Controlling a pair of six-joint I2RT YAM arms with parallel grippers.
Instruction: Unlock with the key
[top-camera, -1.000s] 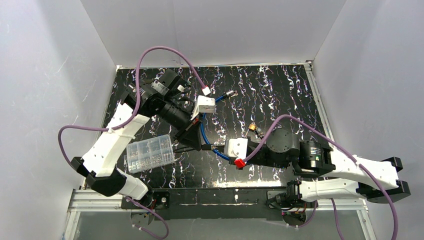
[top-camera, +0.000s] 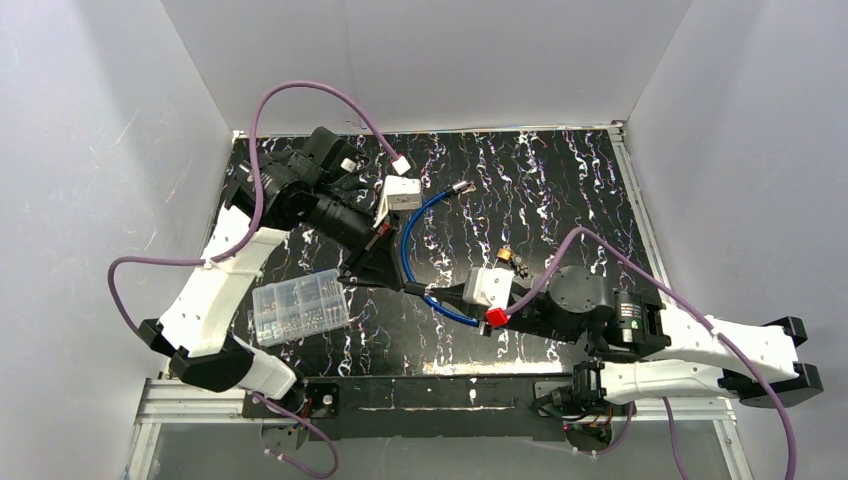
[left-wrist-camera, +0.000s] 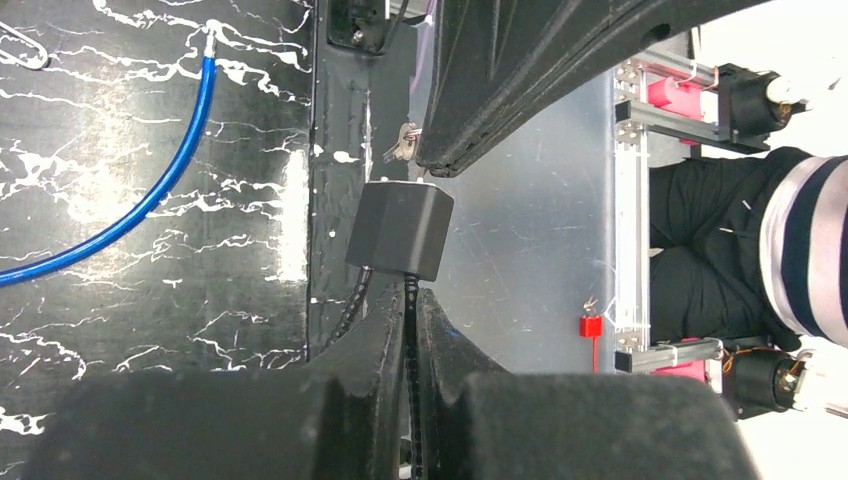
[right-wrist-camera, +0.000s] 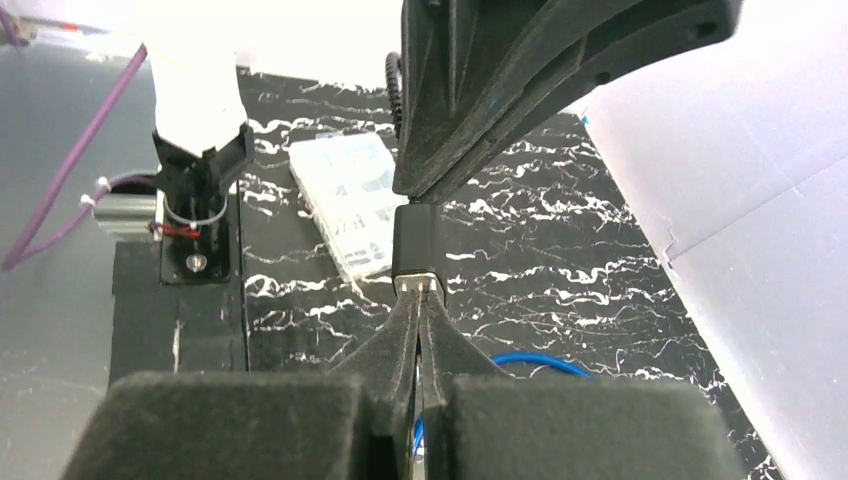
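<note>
A black block-shaped lock (left-wrist-camera: 400, 228) with a braided black cable (left-wrist-camera: 352, 302) is held up over the table, between my two arms. My left gripper is shut on the cable just below the lock body. On the opposite side, the metal-rimmed end of the lock (right-wrist-camera: 418, 284) faces my right gripper, whose fingertips are closed together close against that end. Other keys (left-wrist-camera: 404, 143) dangle by the right fingertips in the left wrist view. The right fingers seem to pinch a key, mostly hidden; how deep it sits in the lock cannot be told.
Under the arms curves a blue cable (top-camera: 408, 245) with metal ends. A clear compartment box (top-camera: 300, 306) lies at the left. Behind the right arm is a small brass padlock (top-camera: 505, 254). White walls enclose the black marbled table (top-camera: 560, 190), whose far right area is clear.
The right arm has shifted slightly right. My left gripper has drifted a little to the left and toward the back.
</note>
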